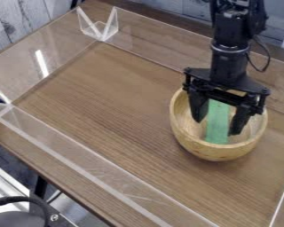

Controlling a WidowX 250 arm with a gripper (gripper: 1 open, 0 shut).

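My black gripper (227, 106) reaches down from the top right over a round wooden bowl (216, 152), its fingers spread open at the bowl's rim and inside it. A green object (218, 127) lies in the bowl between the fingers, partly hidden by them; I cannot tell from this view whether they touch it.
The wooden tabletop (103, 106) is mostly clear to the left and front. A clear plastic piece (98, 27) stands at the back left. A black cable and part (17, 213) of a dark device show at the lower left corner, off the table.
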